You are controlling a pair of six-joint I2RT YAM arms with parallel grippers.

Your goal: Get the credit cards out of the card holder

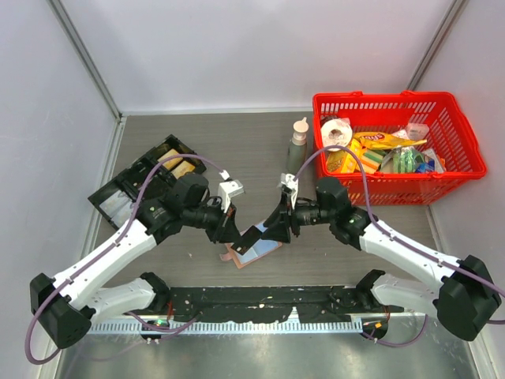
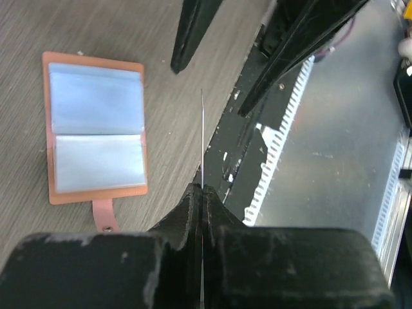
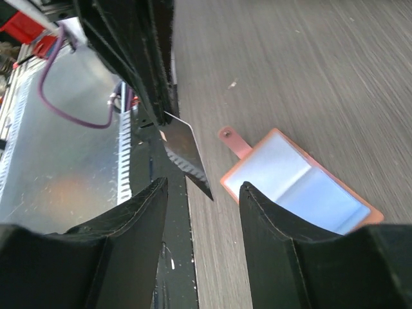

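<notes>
The card holder (image 2: 98, 132), opened flat with a pinkish-tan border, pale blue and white insides and a strap, lies on the table. Above it a dark thin card (image 3: 185, 151) is pinched by its edge in my left gripper, which is shut. Edge-on, the card appears as a thin line in the left wrist view. Facing it from the right is my right gripper, its fingers parted, with the card's free corner near the gap but not gripped. The top view shows the card (image 1: 247, 240) between both grippers.
A black compartment tray (image 1: 147, 185) lies at the left. At the back stand a grey-green bottle (image 1: 297, 150) and a red basket (image 1: 394, 188) full of goods. The table's middle behind the arms is clear.
</notes>
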